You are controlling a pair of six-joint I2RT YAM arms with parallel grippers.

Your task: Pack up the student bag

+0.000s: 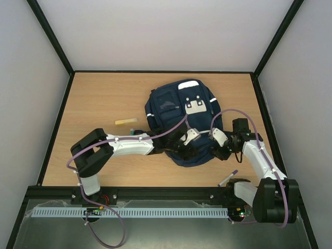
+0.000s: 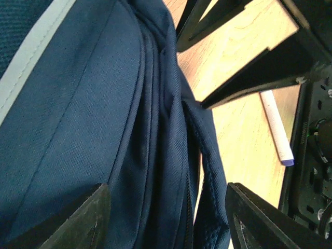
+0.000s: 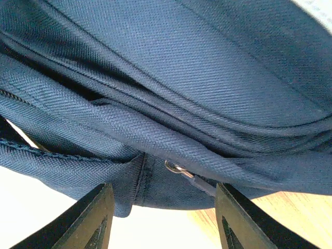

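The navy backpack (image 1: 193, 122) lies front up on the table, its top tilted toward the upper left. Above its lower part, my left gripper (image 1: 193, 151) stands open; in the left wrist view, navy fabric folds (image 2: 174, 155) pass between its spread fingers. At the bag's lower right edge is my right gripper (image 1: 218, 150), its fingers (image 3: 244, 220) apart. A metal zipper pull (image 3: 179, 170) with a dark tab hangs from a seam close to the right-hand finger. Whether fabric touches the fingers is unclear.
A white marker with a purple cap (image 1: 228, 178) lies near the front edge, right of centre. At left rests a yellow stick-like item (image 1: 126, 121); teal items beside it are mostly hidden behind my left arm. The two grippers are close together.
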